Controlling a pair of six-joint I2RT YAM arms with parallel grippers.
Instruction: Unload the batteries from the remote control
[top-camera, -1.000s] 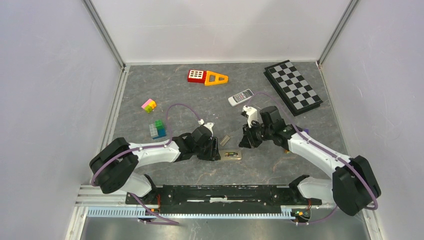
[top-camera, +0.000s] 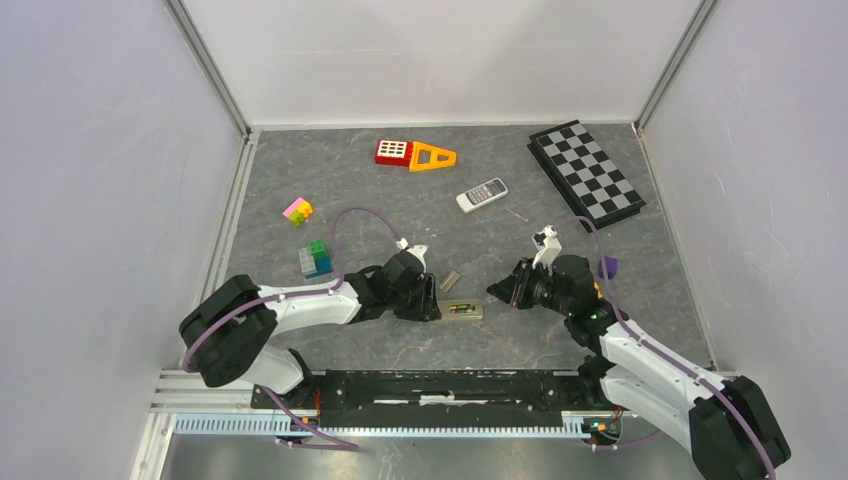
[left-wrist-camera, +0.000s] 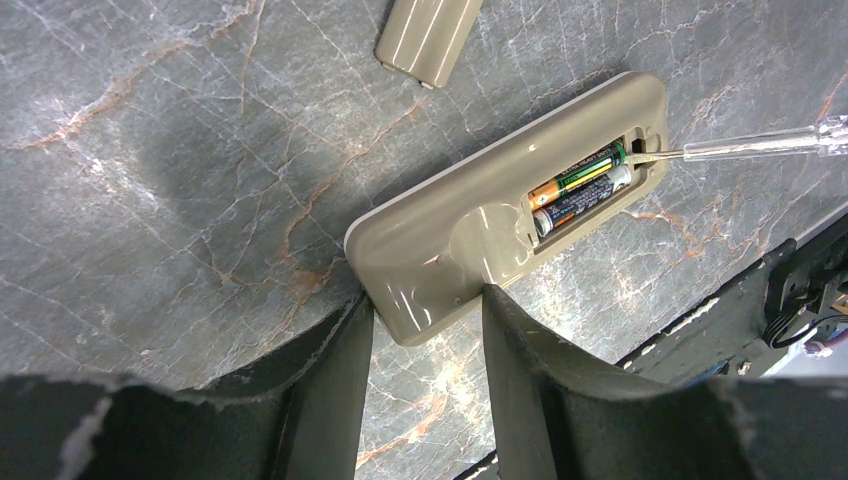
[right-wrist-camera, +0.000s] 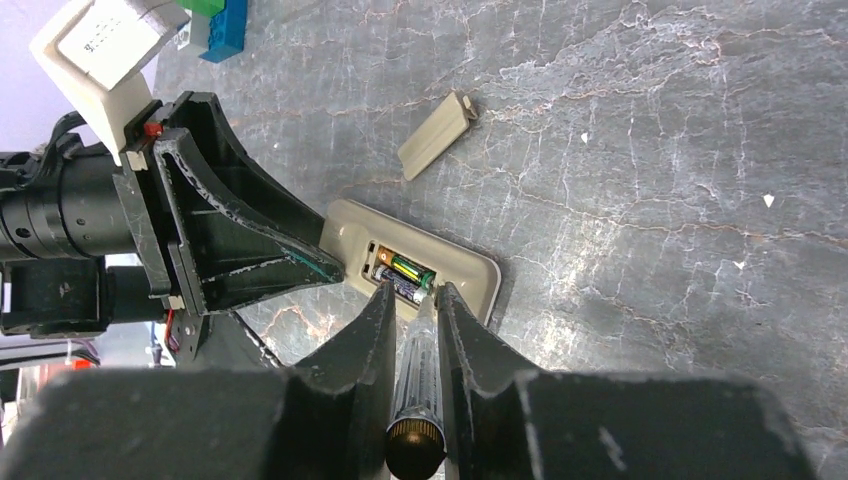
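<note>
The beige remote control (left-wrist-camera: 470, 220) lies back side up with its battery bay uncovered. Two batteries (left-wrist-camera: 580, 185) sit side by side in the bay, one green-and-orange, one dark. My left gripper is shut on the remote's end. In the right wrist view my right gripper is shut on a screwdriver with a clear handle (right-wrist-camera: 418, 375). In the left wrist view the screwdriver's metal tip (left-wrist-camera: 655, 156) reaches into the bay at the batteries' right end; whether it touches a battery I cannot tell. The detached battery cover (right-wrist-camera: 437, 135) rests on the table beside the remote.
A white remote (top-camera: 482, 195) and a red-and-yellow toy (top-camera: 415, 155) lie farther back. The checkerboard (top-camera: 587, 175) is at back right, coloured blocks (top-camera: 315, 258) at left. Around the remote, the grey table is mostly clear.
My right gripper has shifted slightly right and toward the front, its arm swinging and its wrist tilting. The left arm, the remote and the cover have stayed in place.
</note>
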